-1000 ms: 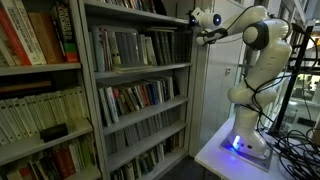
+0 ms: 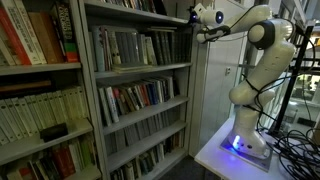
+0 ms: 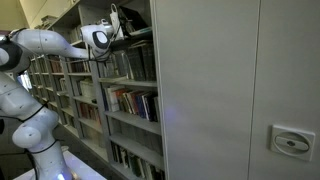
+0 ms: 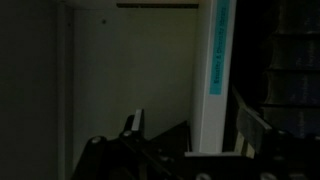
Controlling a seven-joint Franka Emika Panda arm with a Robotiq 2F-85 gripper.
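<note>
In the wrist view my gripper is open, with one dark finger [image 4: 136, 124] on the left and the other on the right. A white book spine [image 4: 207, 120] with a teal label [image 4: 219, 45] stands upright between the fingers, nearer the right one. Whether either finger touches it cannot be told in the dim light. From outside, the gripper [image 2: 194, 16] is up at the top shelf, near the bookcase's right end. It reaches to the same height in the second exterior view.
Dark book spines [image 4: 292, 85] stand close on the right in the wrist view; a pale panel [image 4: 130, 75] and free room lie to the left. The bookcase [image 2: 102, 120] holds several rows of books. A tall plain grey panel [image 3: 215, 90] stands right of the shelves.
The forearm and hand have shifted slightly at the top shelf. The books on the shelves look unchanged.
</note>
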